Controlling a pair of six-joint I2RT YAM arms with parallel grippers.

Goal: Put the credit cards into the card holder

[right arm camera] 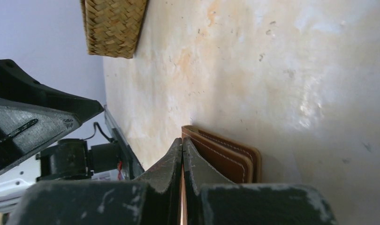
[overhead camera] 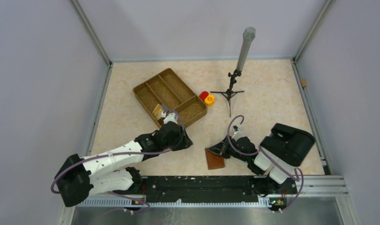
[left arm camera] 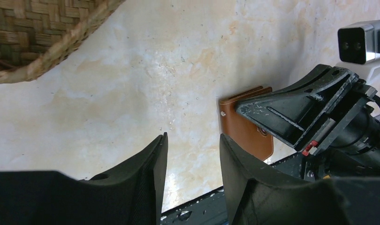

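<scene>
The brown leather card holder lies on the table near the front edge. My right gripper is shut, its tips against the holder's upper edge; I cannot tell whether any thin leather is pinched between them. In the left wrist view the holder shows partly beneath the right fingers. To the holder's left, clear of it, my left gripper stands open with only table between its fingers. Flat, card-like pieces sit in a compartment of the woven tray.
The divided woven tray stands at the back left, behind the left arm. Red and yellow round items sit beside it. A black tripod stand rises further right. Bare table lies between tray and holder.
</scene>
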